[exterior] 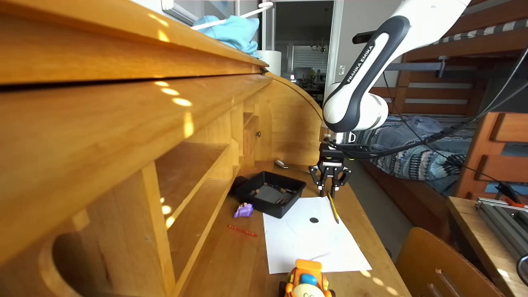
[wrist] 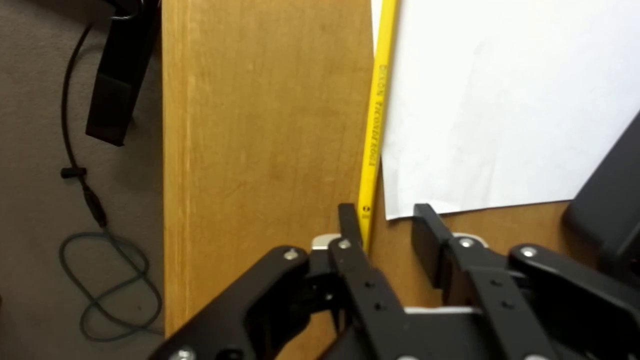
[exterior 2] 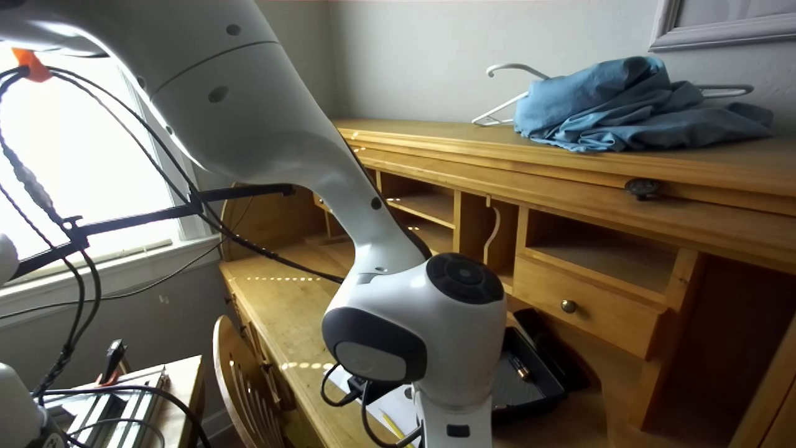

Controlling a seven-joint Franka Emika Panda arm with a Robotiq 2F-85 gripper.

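A yellow pencil [exterior: 333, 208] lies along the right edge of a white sheet of paper [exterior: 302, 242], partly on it. At the pencil's far end my gripper [exterior: 327, 192] points down at the desk, its fingers part open. In the wrist view, the gripper has a clear gap between its fingertips. The near end of the pencil [wrist: 375, 114] runs just inside the left finger [wrist: 348, 223], while the right finger stands apart from it. Whether the pencil touches the left finger, I cannot tell.
Left of the paper stands a black tray [exterior: 277, 208] with small items inside. A purple crumpled thing [exterior: 243, 210], a red crayon [exterior: 242, 230] and a toy car [exterior: 307, 279] lie on the desk. A dark disc [exterior: 314, 220] rests on the paper. The desk edge [wrist: 175, 180] is close.
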